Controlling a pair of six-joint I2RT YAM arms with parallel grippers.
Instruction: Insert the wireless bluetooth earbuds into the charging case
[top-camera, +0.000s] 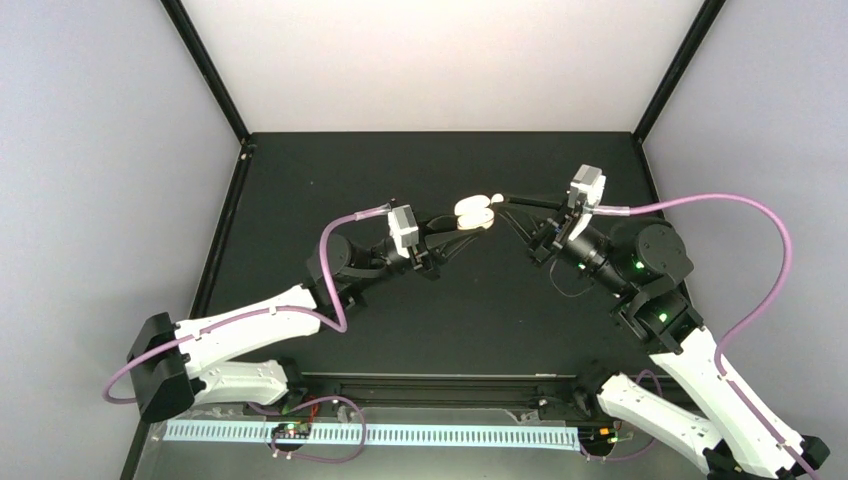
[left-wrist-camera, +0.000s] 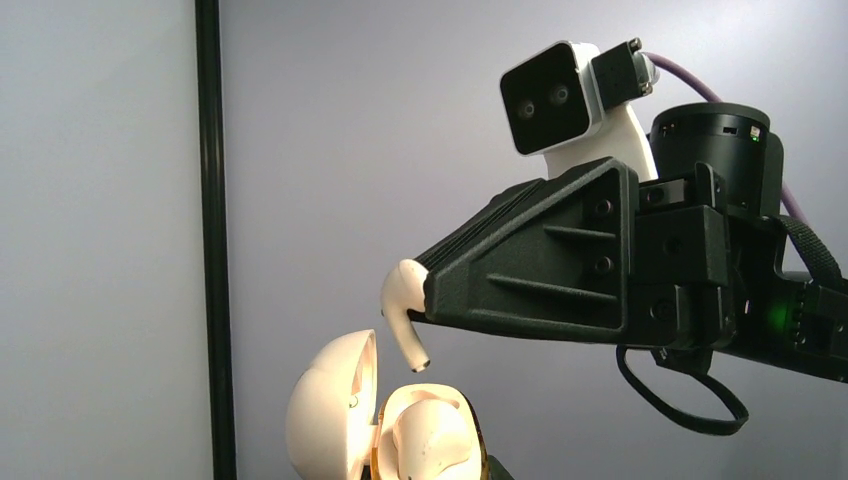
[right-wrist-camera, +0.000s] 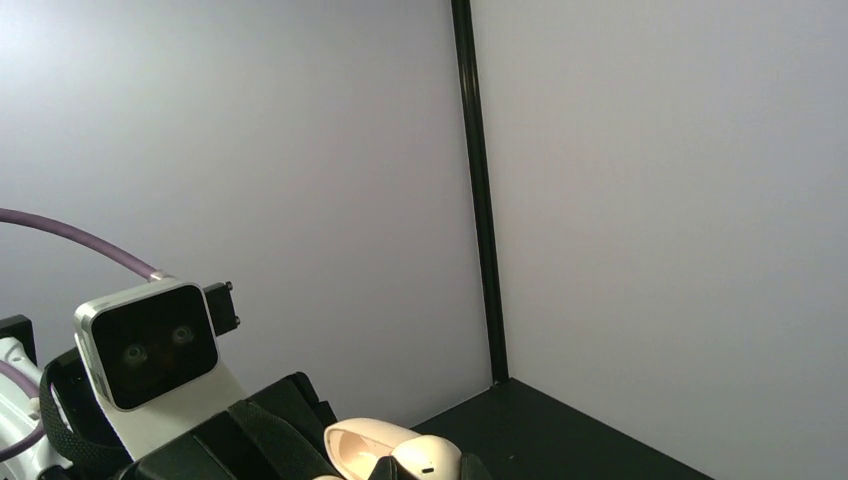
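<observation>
The white charging case (top-camera: 474, 219) (left-wrist-camera: 325, 410) (right-wrist-camera: 365, 438) is held upright with its lid open by my left gripper (top-camera: 470, 234), which is shut on it. In the left wrist view one earbud (left-wrist-camera: 428, 435) sits in a compartment. Just above the case, my right gripper (top-camera: 497, 204) is shut on a second earbud (left-wrist-camera: 405, 285) (right-wrist-camera: 428, 458), its stem pointing down toward the case. The fingertips are mostly hidden in both wrist views.
The black tabletop (top-camera: 430, 320) is clear below and around both arms. Pale walls (top-camera: 130, 180) and black frame posts (top-camera: 215, 70) enclose it. Purple cables loop along both arms.
</observation>
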